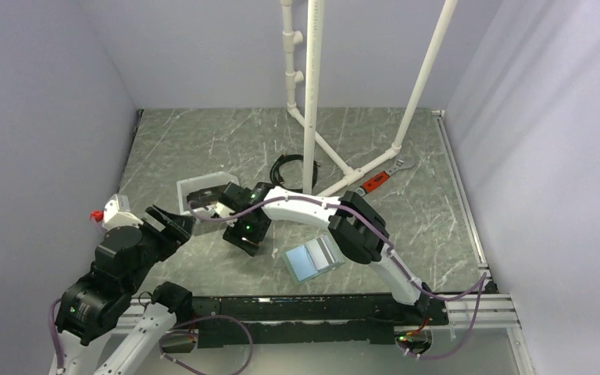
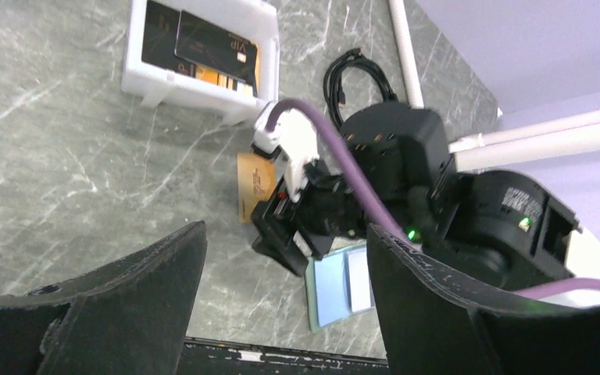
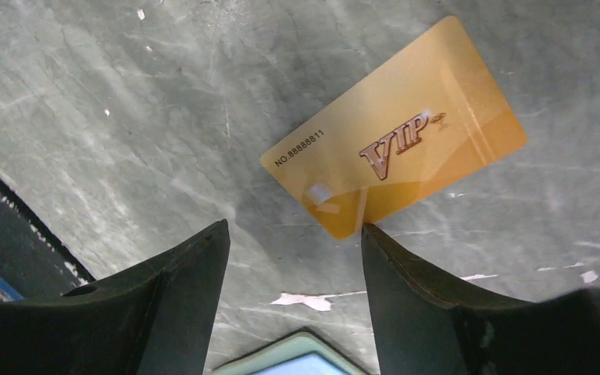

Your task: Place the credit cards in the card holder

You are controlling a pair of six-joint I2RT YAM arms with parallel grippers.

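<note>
A gold VIP card [image 3: 406, 137] lies flat on the marbled table, apart from everything else. In the right wrist view my right gripper is open just short of its near edge, with bare table between the fingers. Seen from the left wrist, part of that gold card [image 2: 255, 187] shows beside the right arm. Black and gold cards [image 2: 211, 43] lie in a white tray [image 2: 191, 92]. The card holder [image 1: 313, 258], with a blue panel and grey strips, rests at the front middle. My left gripper hangs open and empty at the left.
Behind the right arm are a coiled black cable [image 1: 280, 168], white pipes [image 1: 312, 101] and a red-handled wrench [image 1: 376, 181]. Bare table extends to the right of the holder and in front of the tray.
</note>
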